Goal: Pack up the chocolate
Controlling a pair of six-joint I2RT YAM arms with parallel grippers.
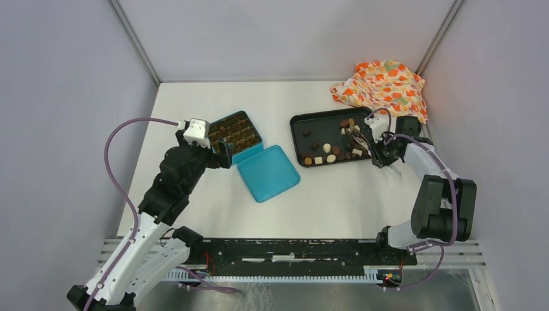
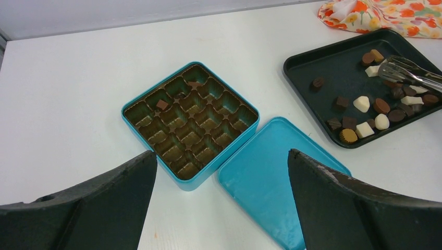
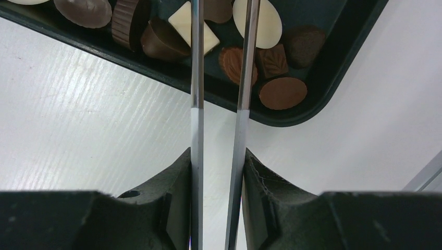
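The black tray (image 2: pixel 326 60) holds loose brown and white chocolates, among them a white piece (image 2: pixel 361 103) and a dark round one (image 2: pixel 317 82). Metal tongs (image 2: pixel 405 72) reach over its right part; my right gripper is closed around their two arms, which stand a little apart. The tong tips are outside the right wrist view, and whether a chocolate is between them I cannot tell. To the left, the blue box (image 2: pixel 222 159) has a brown divided insert with a few chocolates, including a brown square (image 2: pixel 162 105). My left gripper (image 1: pixel 223 153) stands open beside the box, empty.
A blue lid (image 1: pixel 268 173) lies flat between the box and the tray. Behind the tray's right end is a crumpled orange flowered cloth (image 1: pixel 382 84). The table's front middle is bare.
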